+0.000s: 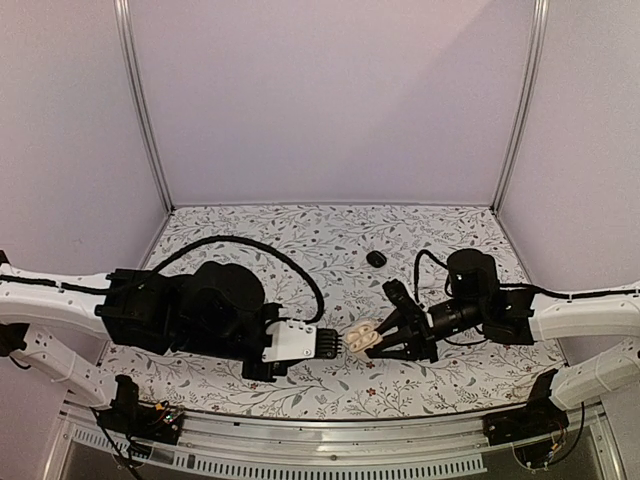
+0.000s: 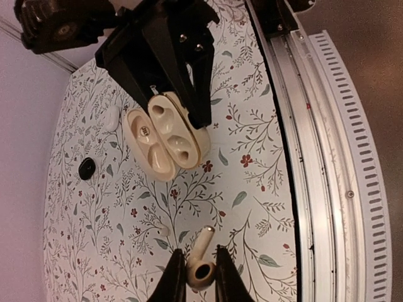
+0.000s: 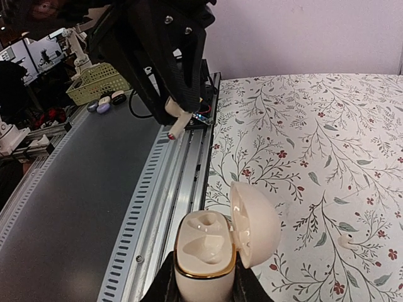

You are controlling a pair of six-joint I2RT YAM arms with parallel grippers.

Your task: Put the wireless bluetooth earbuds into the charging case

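Note:
The open cream charging case [image 1: 362, 335] is held up by my right gripper, which is shut on it. In the left wrist view the case [image 2: 179, 141] shows its lid beside the base with earbud wells. My left gripper is shut on a white earbud [image 2: 203, 239], held a short way from the case. In the right wrist view that earbud [image 3: 179, 123] hangs above and left of the case, stem tip downward.
A small black object [image 1: 376, 259] lies on the floral mat toward the back. A small white item [image 2: 112, 118] lies beyond the case. The mat's metal front rail [image 1: 330, 430] runs close by.

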